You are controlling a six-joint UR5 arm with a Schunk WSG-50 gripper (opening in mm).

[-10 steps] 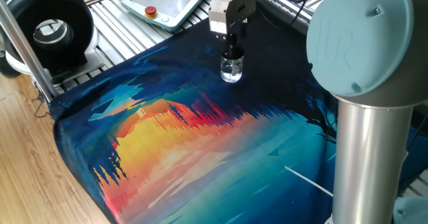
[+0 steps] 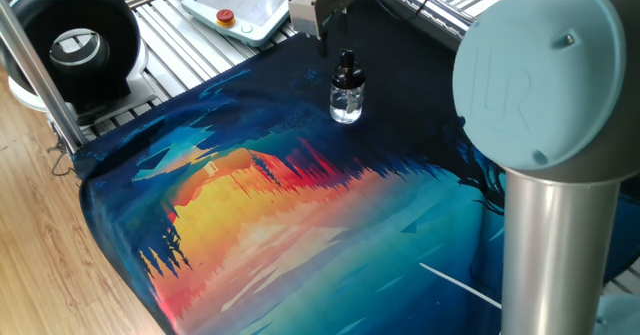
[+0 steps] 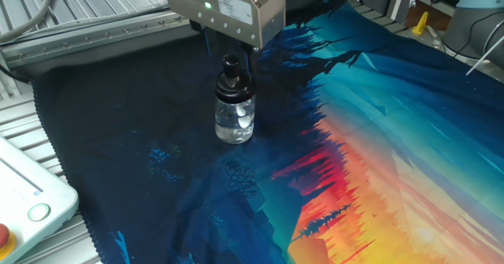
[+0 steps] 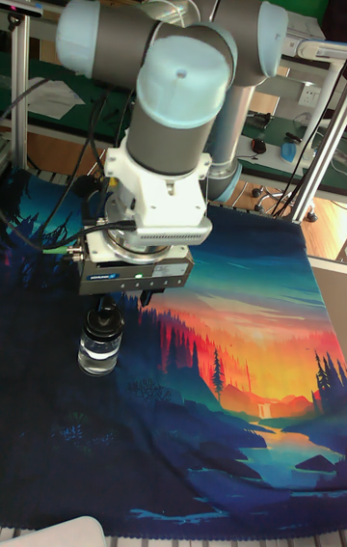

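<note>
A clear glass bottle with a black dropper cap (image 2: 347, 93) stands upright on the dark part of the printed cloth (image 2: 300, 235); clear liquid shows inside it. My gripper (image 3: 231, 59) is open, its two dark fingers (image 3: 252, 61) apart. In exterior view 2 they appear on either side of the cap's top, slightly behind it. Exterior view 1 shows the gripper above the bottle, with a gap between the fingertips and the cap. In exterior view 3, the bottle (image 4: 99, 349) is just below the gripper body, which partly hides the fingers.
A teach pendant with a red button (image 2: 226, 18) lies on the slatted table at the back. A black round object (image 2: 75, 50) stands at the left. The arm's column (image 2: 555, 255) fills the right side. Much of the cloth around the bottle is bare.
The gripper has risen from around the bottle's cap and shifted slightly left in exterior view 1, leaving the cap uncovered. The bottle has stayed in place.
</note>
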